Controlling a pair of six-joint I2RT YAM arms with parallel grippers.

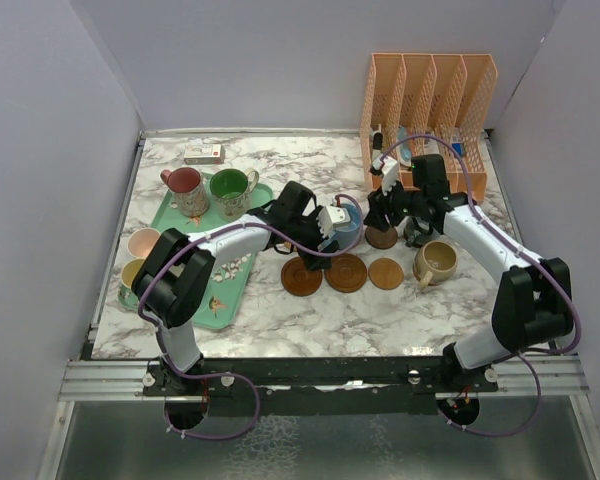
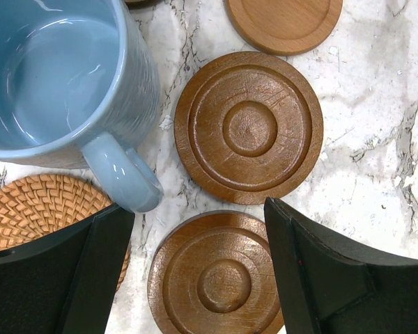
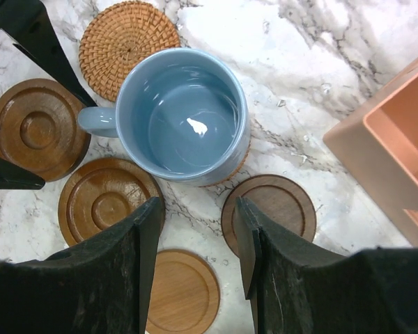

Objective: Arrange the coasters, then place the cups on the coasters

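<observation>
The light blue cup [image 3: 182, 118] stands upright on a woven coaster, of which only an edge shows under it in the right wrist view, with wooden coasters beside it. Another woven coaster [image 2: 35, 209] lies by its handle. My left gripper is apart in the fingers, close by the cup handle [image 2: 125, 174], with nothing between its fingers. My right gripper hovers over the wooden coasters near the cup, its fingers apart and empty.
A peach divided rack [image 1: 428, 80] stands at the back right. A beige mug [image 1: 438, 258] is at the right. A green tray [image 1: 220, 310] with mugs fills the left. The front right of the marble table is clear.
</observation>
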